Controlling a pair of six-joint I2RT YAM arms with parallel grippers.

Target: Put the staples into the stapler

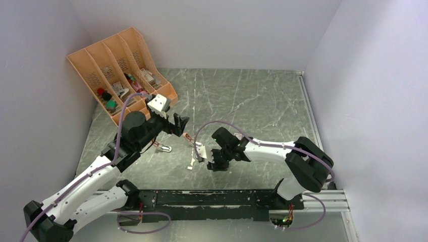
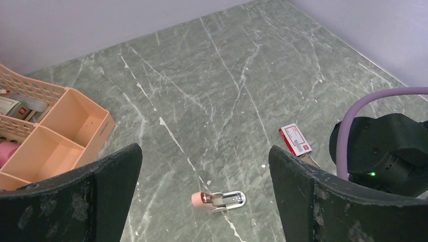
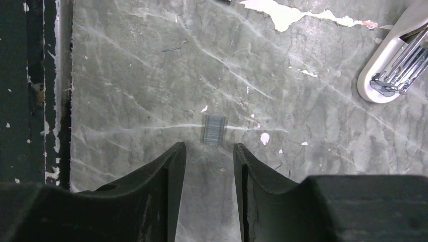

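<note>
Between and just ahead of my right gripper's (image 3: 210, 147) parted fingertips, a small grey strip of staples (image 3: 214, 130) lies flat on the table; from above, my right arm hides it. Nothing is held there. At the upper right of that view, the end of a stapler (image 3: 382, 86) with a pale base and metal channel shows. In the left wrist view a pink-and-white stapler (image 2: 219, 200) lies opened on the table, below and between the fingers of my left gripper, which hangs open and empty. The top view shows a second stapler (image 1: 162, 147) beside the left arm.
A red-and-white box (image 2: 295, 139) lies near the right arm. The orange compartment organizer (image 1: 164, 91) stands at the back left with assorted items. Open marble table (image 1: 252, 101) spreads across the back. The dark front edge (image 3: 35, 101) runs near the staples.
</note>
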